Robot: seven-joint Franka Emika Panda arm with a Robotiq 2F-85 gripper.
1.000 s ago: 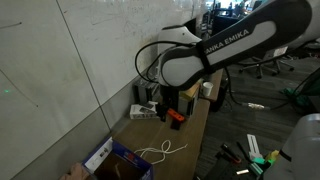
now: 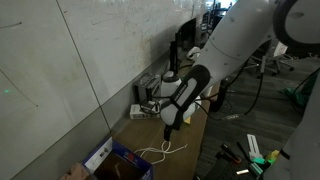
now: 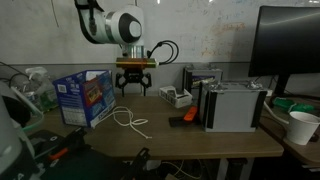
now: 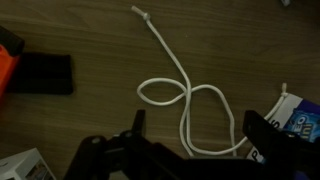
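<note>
A white rope (image 4: 186, 95) lies on the dark wooden table, crossing itself in loops, with knotted ends. It also shows as a pale squiggle (image 3: 130, 118) in exterior view 2 and as a white line (image 2: 160, 152) in exterior view 1. Above the table, my gripper (image 3: 133, 82) points down over the rope area. Its two dark fingers stand apart at the bottom of the wrist view, and the gripper is open with nothing held between them. The lower part of the rope loop shows between the fingers, below them.
A blue printed box (image 3: 85, 97) stands left of the rope. To the right are an orange-and-black tool (image 3: 185, 119), a small white box (image 3: 175, 97) and a grey-sided case (image 3: 232, 107). A white cup (image 3: 302, 127) and a monitor (image 3: 283, 45) are farther right.
In exterior view 1 the arm has swung away from above the orange tool and come down toward the rope. The rope and the other objects look unmoved.
</note>
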